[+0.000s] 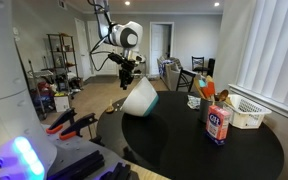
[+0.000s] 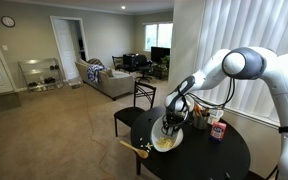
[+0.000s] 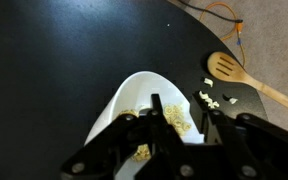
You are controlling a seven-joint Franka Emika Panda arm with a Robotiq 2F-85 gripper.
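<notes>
A white bowl with a teal underside (image 1: 141, 98) is tipped steeply over at the near-left part of the dark round table. My gripper (image 1: 126, 73) is just above its upper edge, open, with its fingers at the bowl. Looking down in the wrist view, the dark fingers (image 3: 156, 103) stand apart over the white bowl (image 3: 134, 92), one over its inside and the other close to its right rim. Small yellowish pieces (image 3: 176, 117) lie inside. Exterior view 2 shows the bowl (image 2: 167, 138) with its opening and contents facing that camera. Contact between fingers and rim is unclear.
A wooden spoon (image 3: 246, 77) lies beside the bowl near the table edge, with a few pale crumbs (image 3: 208, 98) around it. A red-and-white box (image 1: 217, 123), a utensil holder (image 1: 206, 105) and a white basket (image 1: 247, 112) occupy the far side. The table's middle is clear.
</notes>
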